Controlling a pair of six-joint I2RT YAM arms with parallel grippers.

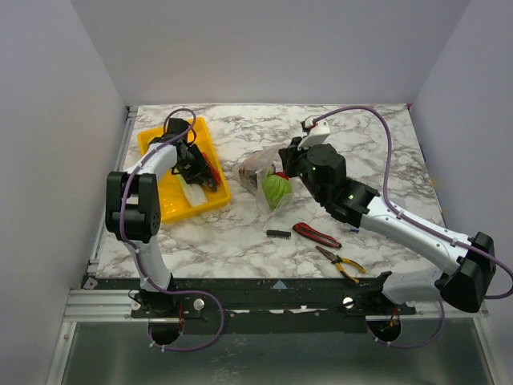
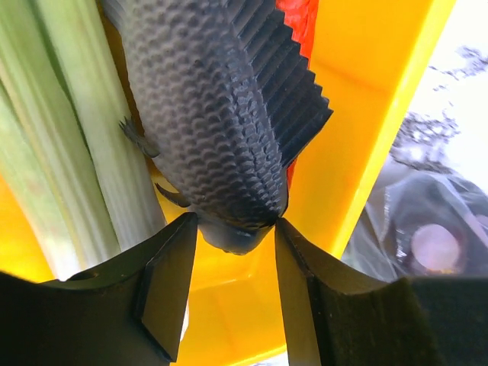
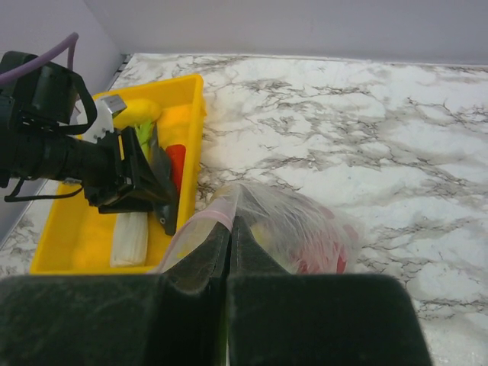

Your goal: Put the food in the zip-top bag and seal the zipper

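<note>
In the left wrist view a dark scaly toy fish [image 2: 206, 107] lies lengthwise in the yellow tray [image 1: 178, 210]. My left gripper is shut on its narrow end, one finger on each side. The clear zip top bag [image 1: 249, 175] stands to the right of the tray, with a green item [image 1: 276, 189] and something red showing through it. At the bag's rim my right gripper is shut, the thin plastic edge [image 3: 207, 215] running to its fingertips. The bag's zipper shows as a pink strip along the rim.
Beside the fish in the tray are pale green stalks [image 2: 91, 122] and a red item [image 2: 303, 23]. A black block [image 1: 278, 234], a red-handled tool [image 1: 316, 234] and yellow pliers [image 1: 341, 263] lie in front of the bag. The back of the table is clear.
</note>
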